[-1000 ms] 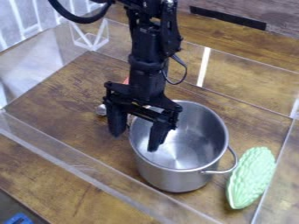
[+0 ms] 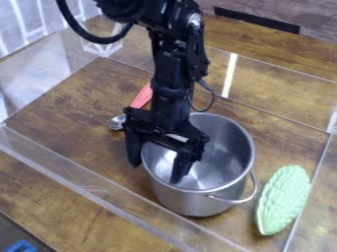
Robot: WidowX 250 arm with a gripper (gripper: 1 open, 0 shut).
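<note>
The black gripper [image 2: 158,148] hangs at the near-left rim of a steel pot [image 2: 218,187], one finger reaching down inside the pot and the other at its outer left side. Whether the fingers grip the pot wall cannot be seen clearly. The pot stands upright on the wooden surface, its wire handle at the right.
A pale green cabbage-like object [image 2: 282,200] lies right of the pot. A red item [image 2: 138,96] and a metal piece [image 2: 117,122] are partly hidden behind the arm. Clear low walls border the work area; the wood at left is bare.
The gripper and pot have shifted very slightly, with the gripper's fingers a little lower and the pot a bit to the left.
</note>
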